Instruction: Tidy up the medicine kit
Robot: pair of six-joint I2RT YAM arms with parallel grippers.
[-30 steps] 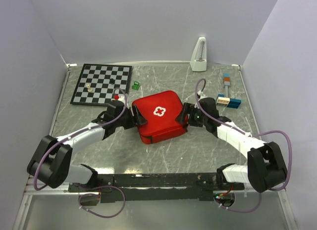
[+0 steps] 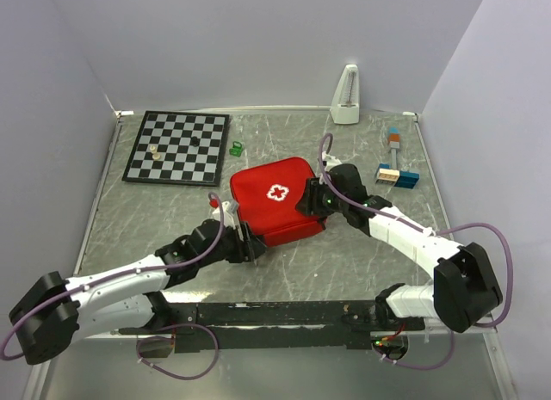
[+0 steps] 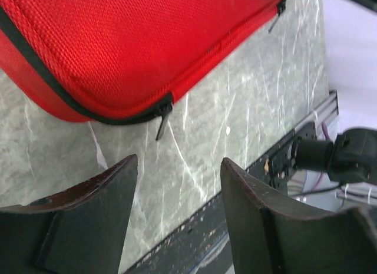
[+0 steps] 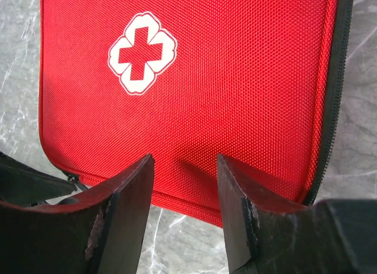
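Observation:
The red medicine kit [image 2: 271,193], a soft case with a white cross emblem [image 4: 142,53], lies closed in the middle of the table. At its front-left corner my left gripper stands part open with nothing between its fingers. Just ahead of those fingertips, a dark zipper pull [image 3: 164,121] hangs from the case's corner, apart from them. My right gripper is at the front-right part of the lid, shut on the red fabric, which shows between its fingers. A second zipper pull [image 3: 277,15] shows at the far front corner. The kit's inside is hidden.
A chessboard [image 2: 176,148] lies at the back left, with a small green object [image 2: 236,149] beside it. At the back stands a white metronome [image 2: 346,95]; blue and orange blocks [image 2: 396,172] are at the right. The table's front strip is clear.
My left gripper has moved from the kit's left side toward the front, near its front-left corner. My right gripper has shifted left onto the lid and taken hold of it.

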